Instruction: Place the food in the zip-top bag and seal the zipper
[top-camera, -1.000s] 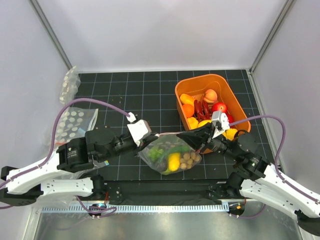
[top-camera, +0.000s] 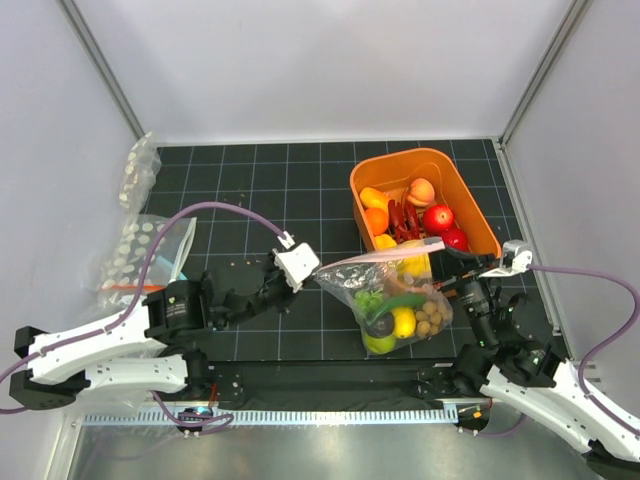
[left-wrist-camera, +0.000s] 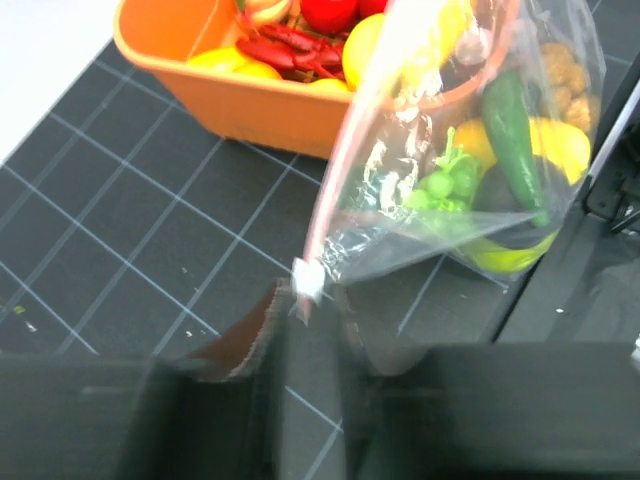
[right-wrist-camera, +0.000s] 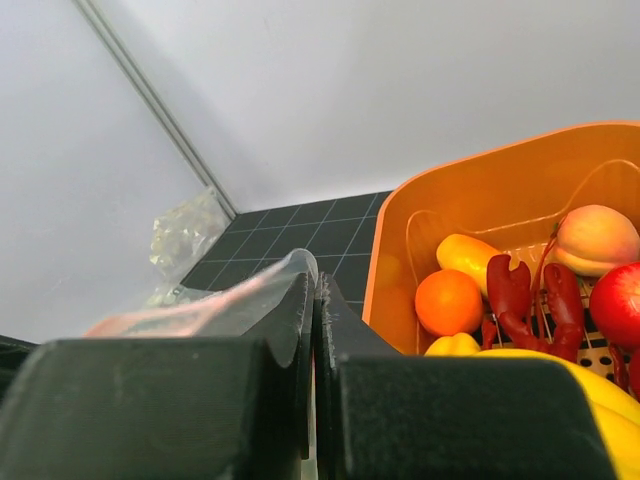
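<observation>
A clear zip top bag (top-camera: 385, 300) with a pink zipper strip hangs stretched between my two grippers, holding green grapes, a green pepper, a yellow fruit and several brown pieces. At the bag's left corner, a small white slider (left-wrist-camera: 308, 278) sits on the end of the strip. My left gripper is around that end, its blurred fingers a little apart with a gap between them and the slider at their tips. The right gripper is shut on the other top corner, where thin clear film (right-wrist-camera: 285, 272) runs into its fingertips.
An orange bin (top-camera: 362, 180) of toy food stands at the back right, close behind the bag and partly beneath its right top corner. Other clear bags (top-camera: 140, 250) lie at the far left. The dark gridded mat (top-camera: 260, 180) is bare at the back middle.
Both grippers have moved right, the right one farther and over the bin's front side. The bag has gone with them, and its strip is drawn longer and slants up to the right.
</observation>
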